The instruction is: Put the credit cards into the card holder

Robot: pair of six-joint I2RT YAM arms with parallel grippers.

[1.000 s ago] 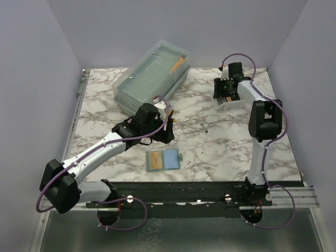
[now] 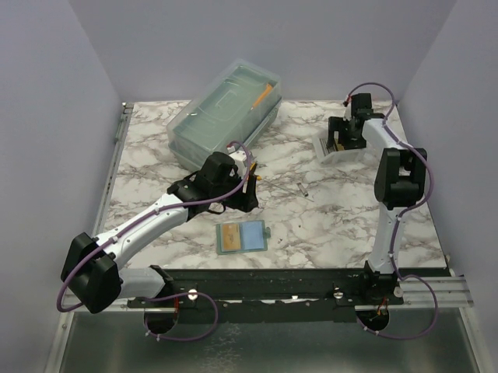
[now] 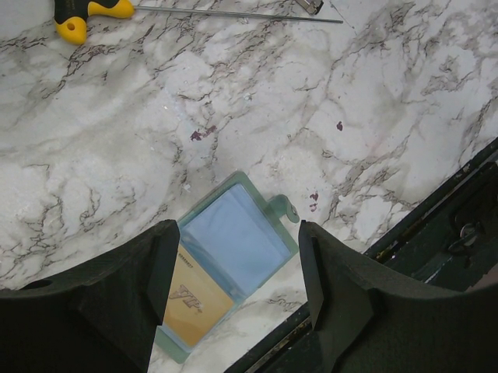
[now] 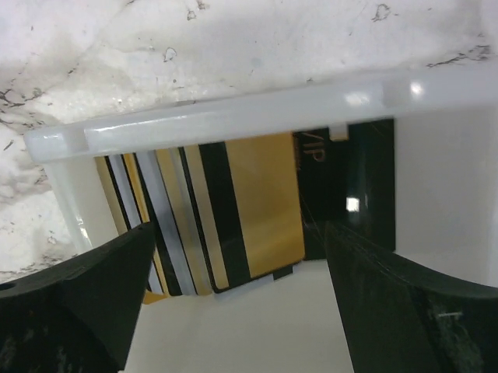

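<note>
Several black, gold and silver cards (image 4: pixel 268 206) lean in an overlapping row inside a white tray (image 4: pixel 233 116) in the right wrist view; a black VIP card (image 4: pixel 354 186) lies at the row's right end. My right gripper is over the tray, its fingers parted with no card gripped between them. The green card holder (image 2: pixel 241 237) lies flat near the table's front, with a gold card (image 3: pixel 194 299) in one half and a pale blue panel (image 3: pixel 237 229) in the other. Above and behind the holder, my left gripper stands open and empty.
A large clear lidded box (image 2: pixel 226 116) stands at the back left. A screwdriver with a yellow and black handle (image 3: pixel 97 17) and a small metal piece (image 2: pixel 303 189) lie mid-table. Bare marble (image 2: pixel 350 225) spreads at the front right.
My left arm is nearly still; the card holder has not moved.
</note>
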